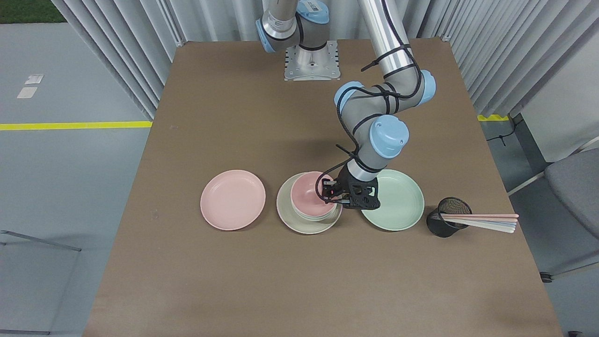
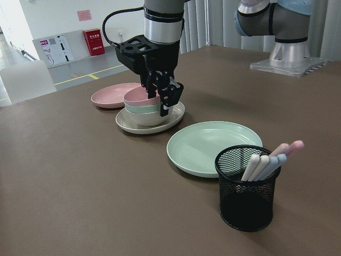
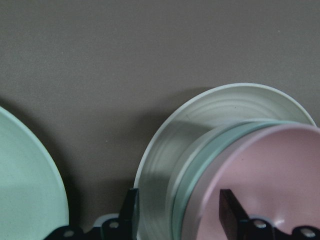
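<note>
A stack of bowls stands on a cream plate (image 3: 160, 190): a pink bowl (image 3: 270, 175) on top, a mint bowl (image 3: 180, 200) and a cream bowl (image 2: 146, 119) beneath. My gripper is down at the stack, open, its fingers straddling the right-hand rims in the camera front view, one finger inside the pink bowl and the other outside. Contact with the rims is unclear.
A pink plate (image 1: 233, 200) lies to the left, a mint plate (image 1: 398, 205) to the right. Beside that stands a black mesh holder (image 2: 245, 205) with chopsticks. The table (image 1: 309, 281) is clear at the front.
</note>
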